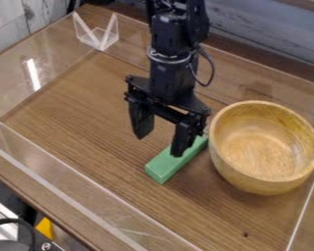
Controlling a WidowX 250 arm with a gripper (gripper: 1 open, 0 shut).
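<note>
My black gripper [164,125] hangs low over the middle of the wooden surface, its fingers apart, just above and to the left of a green block [168,167]. The block lies tilted diagonally beside a large tan bowl [262,167]. Whether the fingers touch anything is hard to tell from this view; nothing shows held between them.
A clear plastic V-shaped stand [97,29] stands at the back left. The wooden surface [68,127] is clear on the left and at the front. A raised grey edge runs along the back right.
</note>
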